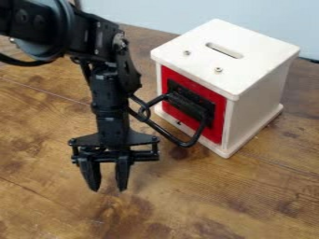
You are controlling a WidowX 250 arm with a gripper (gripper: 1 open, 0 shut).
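The black robot arm hangs down over the wooden table, with its gripper low at the left of the view. The two fingers point downward with a gap between them, and nothing shows in that gap. To its right stands a white wooden box with a slot in the top and a red front panel carrying a black fitting. A black handle sticks out from the box front toward the arm, partly covering the fitting.
The wooden tabletop is bare in front of the gripper and box. A pale wall runs along the back.
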